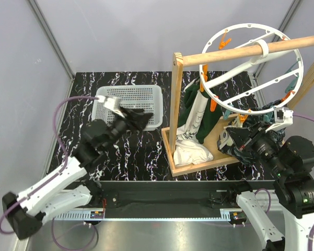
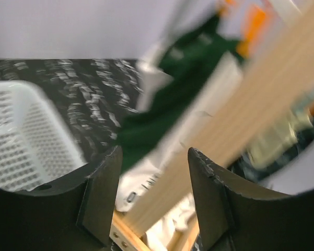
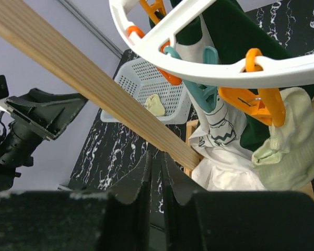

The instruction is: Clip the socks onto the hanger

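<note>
A white ring hanger (image 1: 299,78) hangs from a wooden bar, with orange and teal clips around its rim. Dark green and white socks (image 3: 219,123) dangle from it, and a beige sock (image 3: 295,141) hangs below an orange clip (image 3: 271,107). A small pale sock (image 3: 155,104) lies in the white basket (image 3: 126,83). My left gripper is open, its fingers apart and empty, by the basket's near right corner. Below the ring's front rim, my right gripper has a narrow gap between its fingertips and nothing in it.
A wooden upright post (image 1: 175,104) stands between the basket and the hanging socks. White cloth (image 1: 190,152) rests on the wooden base (image 1: 201,168). The black marbled table (image 1: 141,162) is clear in front of the basket.
</note>
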